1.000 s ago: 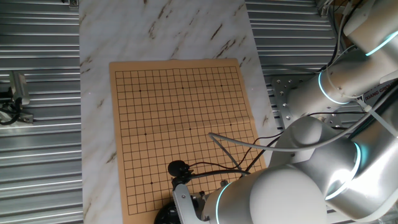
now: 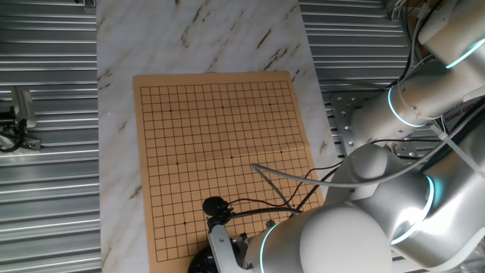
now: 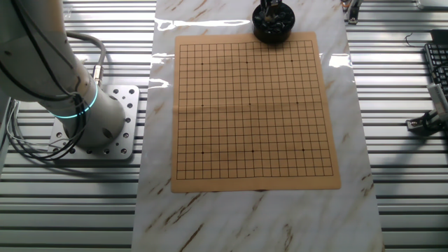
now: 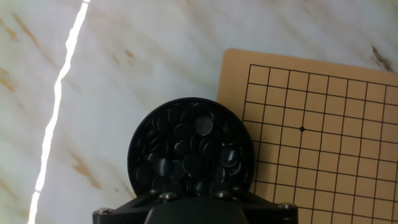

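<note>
A round black bowl filled with black stones stands against the corner of the tan grid board in the wrist view. Exterior view 2 has the same bowl at the board's far edge, overlapping it slightly. Over that bowl hangs my gripper, pointing down, only its lower part inside the picture. At the bottom of the wrist view the gripper covers the near rim of the bowl. Its fingertips are dark against the stones, so whether they are apart or hold a stone cannot be made out.
The board is bare where it shows, with a fold across its middle. Marble tabletop around it is clear. The arm and its loose cables cover the board's near right corner in exterior view 1.
The arm has shifted very slightly left in exterior view 1, its cable with it. The board and bowl look unmoved.
</note>
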